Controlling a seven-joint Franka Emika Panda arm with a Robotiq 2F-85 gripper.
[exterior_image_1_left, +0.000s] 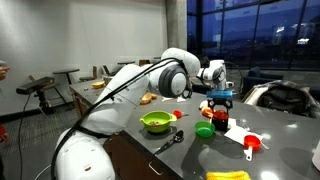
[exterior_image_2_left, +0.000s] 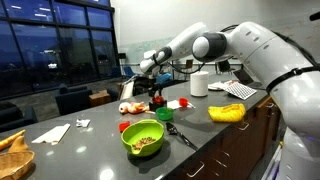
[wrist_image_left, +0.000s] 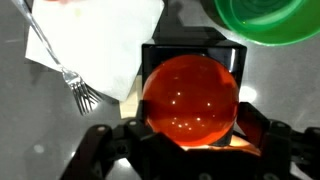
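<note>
In the wrist view a glossy red-orange round piece (wrist_image_left: 190, 100) fills the middle, over a black square block (wrist_image_left: 160, 55). My gripper has its fingers spread to either side of the lower part of that round piece; no grip on it shows. From exterior view 1, the gripper (exterior_image_1_left: 219, 103) is pointing down just above the red piece (exterior_image_1_left: 220, 112) on the block. A green bowl (exterior_image_1_left: 205, 130) rests on the table beside the block, and the same bowl (wrist_image_left: 262, 18) shows at the wrist view's upper right.
A fork (wrist_image_left: 78, 85) lies on a white napkin (wrist_image_left: 105, 35) close by. Around the table are a light-green bowl (exterior_image_2_left: 144, 136), a black utensil (exterior_image_2_left: 181, 133), a red cup (exterior_image_1_left: 252, 142) and a yellow cloth (exterior_image_2_left: 228, 113). Grey table (exterior_image_2_left: 80, 155) lies bare toward the front.
</note>
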